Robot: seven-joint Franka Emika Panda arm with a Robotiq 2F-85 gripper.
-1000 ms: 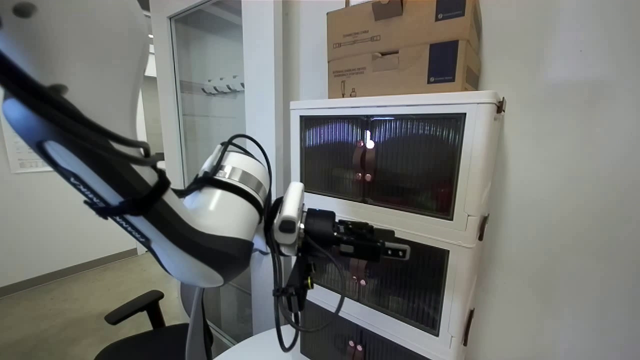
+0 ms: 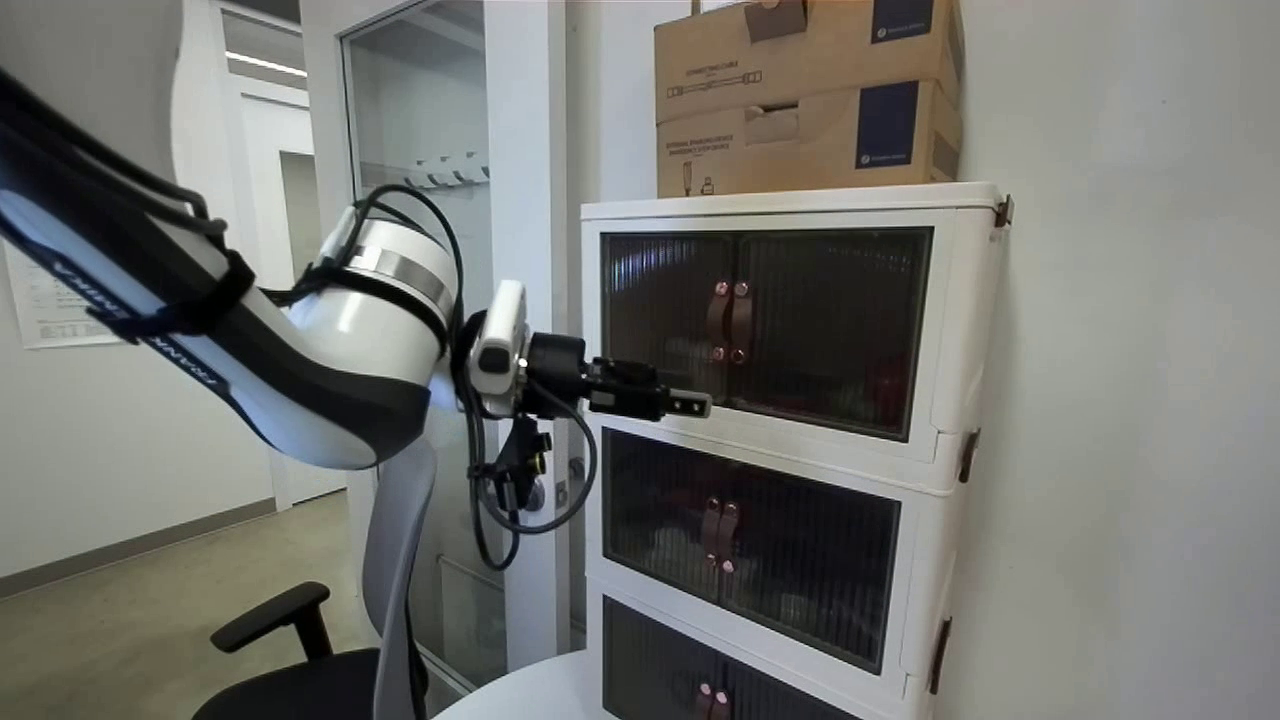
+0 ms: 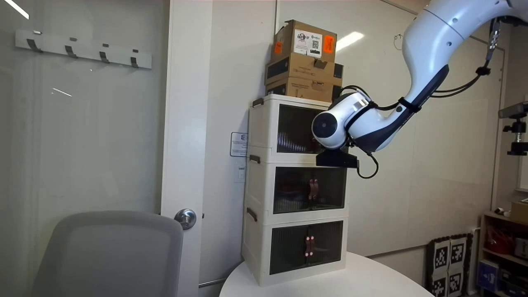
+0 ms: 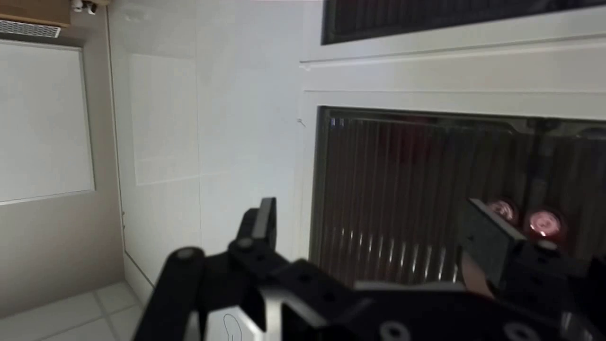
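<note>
My gripper (image 2: 690, 403) is level in front of the white cabinet stack (image 2: 786, 462), before the lower left part of the top compartment. In the wrist view the gripper is open, its two fingers wide apart with only the dark ribbed door (image 4: 392, 193) behind the gap. One finger (image 4: 488, 241) overlaps the brown strap handles, whose copper rivets (image 4: 544, 223) show beside it; touching or apart, I cannot tell. Both top handles (image 2: 728, 324) hang at the middle of the shut doors. In exterior view 2 the arm hides the gripper.
Cardboard boxes (image 2: 810, 102) sit on top of the cabinet. Two lower compartments, with shut doors (image 3: 310, 189), stand on a round white table (image 3: 381, 277). A chair (image 3: 111, 252) and a glass door are off to the side.
My arm and gripper have risen and drawn back to the left in exterior view 1, from in front of the middle compartment to the top one. The cabinet doors look unchanged.
</note>
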